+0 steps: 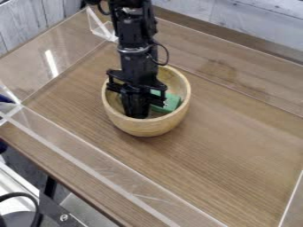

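A black robot arm comes down from the top of the camera view, its gripper (133, 99) low inside a round beige bowl (151, 127) in the middle of the table. A green object (167, 102) lies in the bowl at the right of the gripper, partly hidden by it. The fingertips are dark and hard to make out against the bowl's shaded inside; I cannot see anything held between them.
The wooden table (236, 151) is clear to the right and front. Clear strips or edging run along the left and lower left, and a black cable (24, 199) lies at the lower left corner.
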